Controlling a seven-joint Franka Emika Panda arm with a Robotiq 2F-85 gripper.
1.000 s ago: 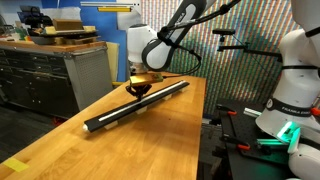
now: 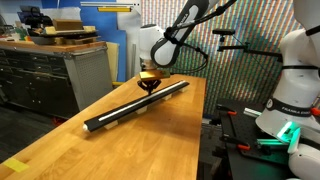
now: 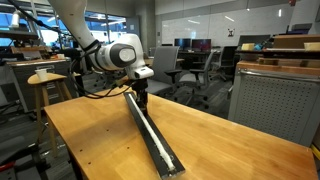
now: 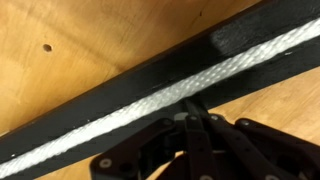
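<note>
A long black channel (image 2: 110, 118) lies across the wooden table, with a white braided rope (image 4: 170, 92) stretched along its middle. In the wrist view the rope runs diagonally and looks straight between the dark side walls. My gripper (image 2: 149, 91) points down at the channel, towards its far half. Its dark fingertips (image 4: 190, 110) are together by the channel's near wall, close beside the rope. Nothing shows between them. In the second exterior view the gripper (image 3: 141, 108) stands over the far part of the channel; whether it touches the rope cannot be made out.
Bare wooden table (image 2: 150, 150) lies on both sides of the channel. A grey cabinet (image 2: 88, 75) stands beyond the table edge. A second white arm (image 2: 290, 100) rises at the right, away from the channel. Office chairs stand behind.
My gripper has moved right and away along the channel, towards its far end, staying low. The channel and rope appear to lie in the same place.
</note>
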